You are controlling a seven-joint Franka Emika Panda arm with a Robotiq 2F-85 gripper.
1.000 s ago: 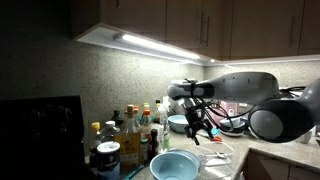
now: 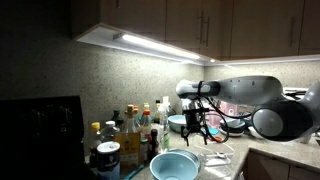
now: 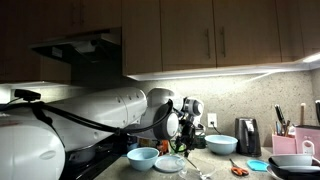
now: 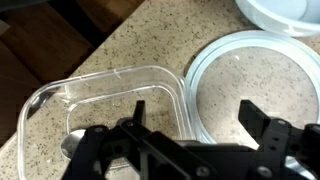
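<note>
My gripper stands open, its two dark fingers (image 4: pixel 268 122) wide apart and nothing held between them. Below it in the wrist view lies a clear plastic container (image 4: pixel 125 80), with a small shiny metal piece (image 4: pixel 72 144) at its left. A round plate with a pale rim (image 4: pixel 203 65) sits to the right, beside the container. Part of a light blue bowl (image 4: pixel 285 14) shows at the top right; exterior view 1 has this bowl (image 2: pixel 175 167) at the counter's front. The fingertips hang above the counter, though their exact height is unclear.
Bottles and jars (image 2: pixel 130 138) crowd the counter left of the arm. Another blue bowl (image 3: pixel 221 144), a dark kettle (image 3: pixel 246 135), red-handled scissors (image 3: pixel 238 170) and stacked pans (image 3: pixel 293 162) stand along the counter. Cabinets (image 2: pixel 215 28) hang overhead.
In exterior view 1 the gripper has swung from a slant toward the right to point more nearly downward. The bowl and bottles have stayed in place.
</note>
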